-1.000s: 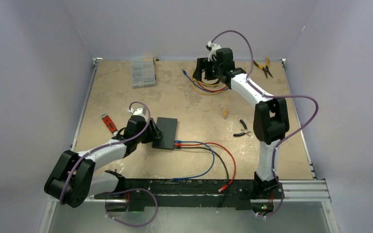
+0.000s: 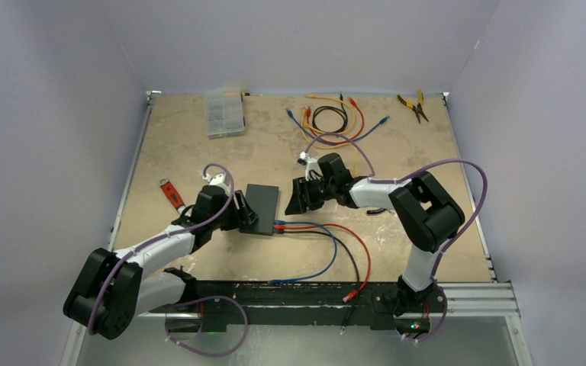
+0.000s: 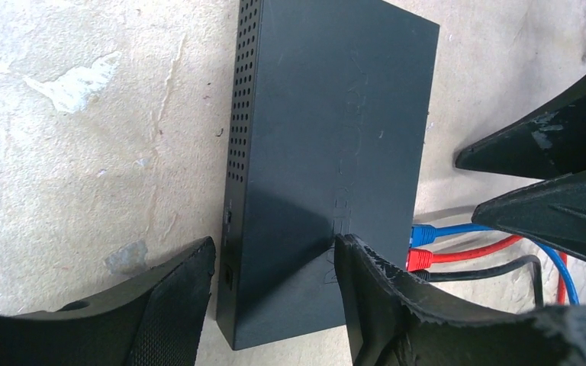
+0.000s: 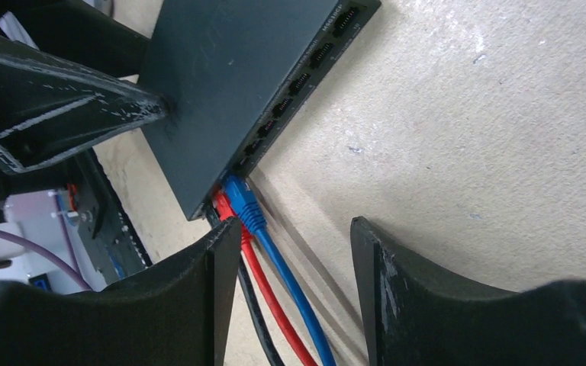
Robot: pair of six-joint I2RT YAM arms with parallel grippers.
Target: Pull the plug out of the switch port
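Observation:
The dark switch (image 2: 262,200) lies on the board. My left gripper is shut on the switch's near end, a finger on each side in the left wrist view. Blue (image 4: 248,206), red (image 4: 223,206) and black (image 3: 458,276) plugs sit side by side in ports at one end of the row. My right gripper is part open above those cables, its fingers apart with none of the plugs gripped; in the top view it hangs just right of the switch.
A red-handled tool (image 2: 171,194) lies at left, a clear organiser (image 2: 225,117) at back left, coiled cables (image 2: 332,122) at back middle, yellow pliers (image 2: 413,106) at back right. Dark pliers lie partly under the right arm.
My right arm has swung from the back of the board toward the front, down to the cables beside the switch. My left arm has shifted slightly toward the front.

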